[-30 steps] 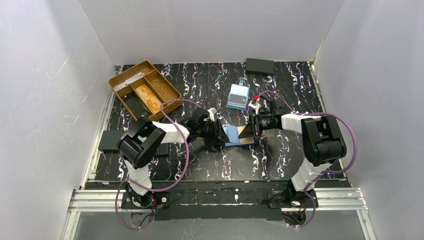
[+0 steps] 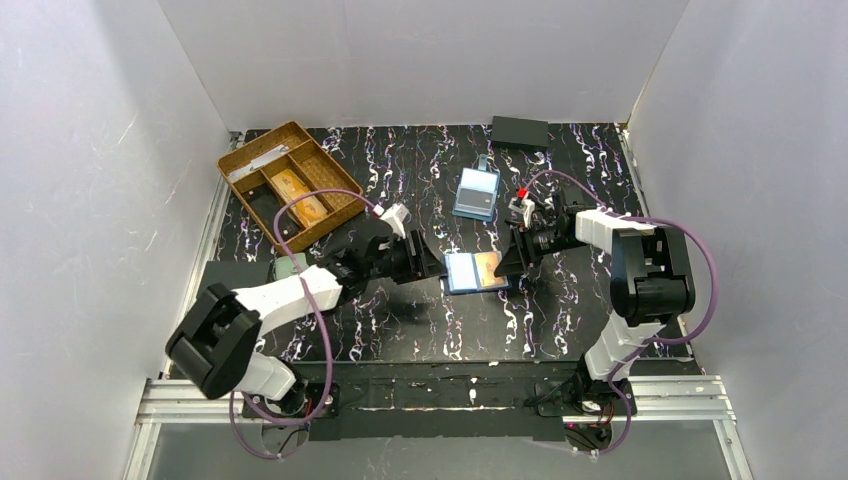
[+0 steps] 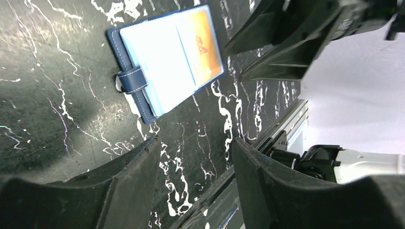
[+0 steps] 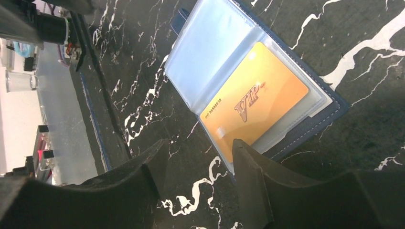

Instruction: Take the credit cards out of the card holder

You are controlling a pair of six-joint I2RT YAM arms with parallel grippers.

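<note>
A navy card holder [image 2: 460, 272] lies open on the marble table, its clear sleeves facing up. An orange card marked VIP sits on the right-hand sleeves, also visible in the left wrist view [image 3: 203, 43]. My left gripper [image 2: 424, 262] is just left of the holder; in its wrist view [image 3: 193, 157] its fingers stand apart with nothing between. My right gripper [image 2: 512, 255] is over the holder's right end; its wrist view [image 4: 200, 157] shows open fingers near the card's lower edge, nothing held.
A wicker tray [image 2: 335, 170] with compartments stands at the back left. A second, light blue holder [image 2: 476, 195] lies behind the open one, and a dark flat box [image 2: 519, 133] at the back. Dark pads [image 2: 225, 280] lie at the left. The front middle is clear.
My left gripper has moved up and to the left, away from the card holder, uncovering its left side. The right gripper has risen or shifted slightly; the holder looks flatter open.
</note>
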